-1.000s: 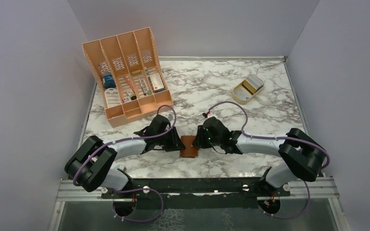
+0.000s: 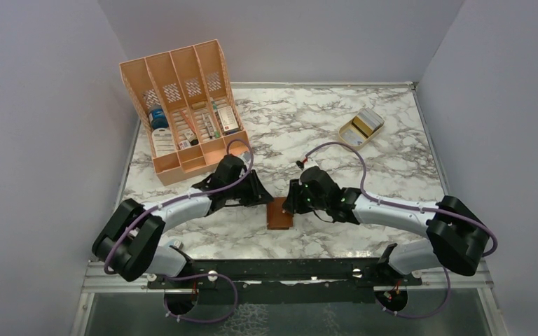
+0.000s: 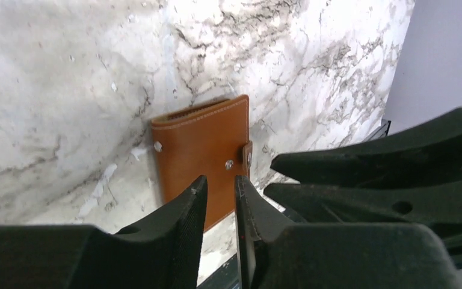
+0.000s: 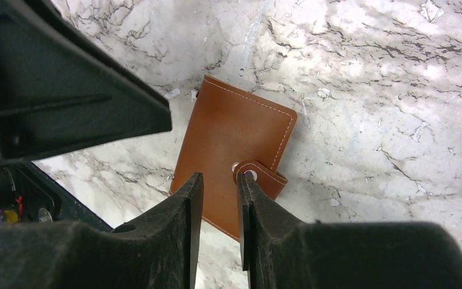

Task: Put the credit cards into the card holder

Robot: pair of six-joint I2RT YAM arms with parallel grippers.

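Note:
The brown leather card holder (image 2: 279, 218) lies on the marble table between my two grippers. The left wrist view shows the holder (image 3: 201, 150) with a slit along its upper edge and a snap strap on its right side. My left gripper is part open over it, brown leather showing through the gap. In the right wrist view, the holder (image 4: 234, 132) spreads beyond my right gripper, also part open, with one fingertip by the strap. Nothing is visibly gripped by either. Cards (image 2: 369, 120) stand in a small cream tray (image 2: 343, 137) at the back right.
A peach divided organizer (image 2: 171, 171) with bottles and boxes occupies the back left. Both grippers are close together, so each one's dark fingers intrude on the other's wrist view. Bare marble (image 2: 287, 119) lies between organizer and tray.
The holder has shifted slightly right over the last second. My left gripper has moved toward the back of the table and a little right; the right arm has moved slightly right.

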